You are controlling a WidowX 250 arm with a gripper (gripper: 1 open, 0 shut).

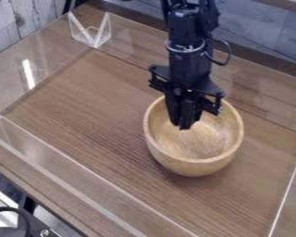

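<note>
My black gripper [188, 108] hangs from the top centre with its fingertips over the back part of a round tan bowl [194, 148] on the wooden table [77, 125]. The bowl looks empty where it is visible; part of its back rim is behind the gripper. Whether the fingers are open or shut, or touch the rim, I cannot tell.
A clear plastic item [92, 30] stands at the back left. A black cable [15, 215] lies at the bottom left corner. The table's left and front are mostly bare, and a wall panel runs along the upper right.
</note>
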